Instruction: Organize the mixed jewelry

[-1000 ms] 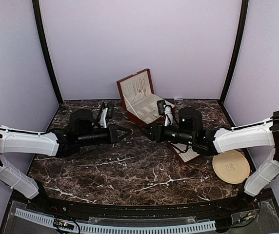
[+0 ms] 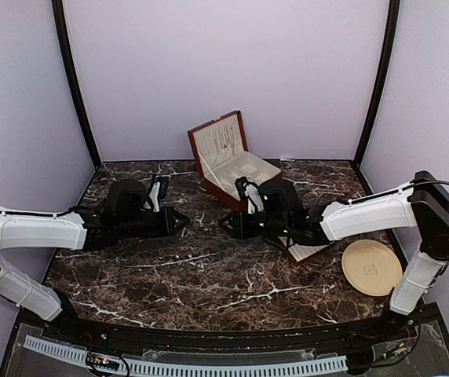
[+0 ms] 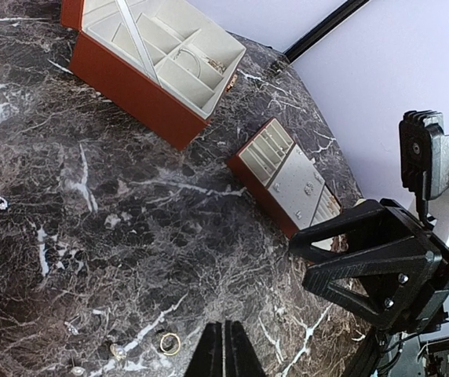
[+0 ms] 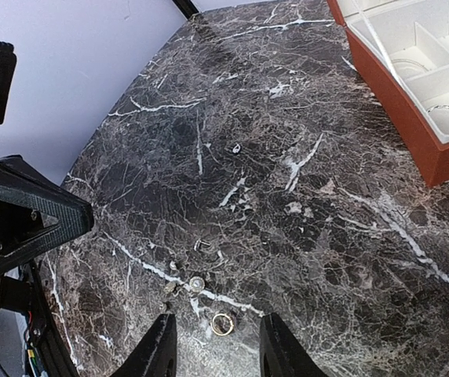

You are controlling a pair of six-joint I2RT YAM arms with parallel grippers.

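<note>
My left gripper is shut with nothing visible between its fingers; my right gripper is part open, its fingers apart over the marble. Below them lie small pieces of jewelry: a gold ring (image 3: 169, 343), a small round piece (image 4: 197, 283), a small silver piece (image 4: 202, 245) and another (image 4: 236, 148). The open red jewelry box (image 3: 136, 94) at the back has white compartments, some holding chains or bangles. A smaller box (image 3: 262, 192) with a grey panel and slotted sections lies to its right, partly under the right arm in the top view.
A beige round plate (image 2: 370, 267) sits at the front right. White walls enclose the marble table (image 2: 201, 290) at the back and sides. The front middle of the table looks mostly clear.
Both arms have moved down and slightly toward the back, the left clearly to the left and the right slightly to the left.
</note>
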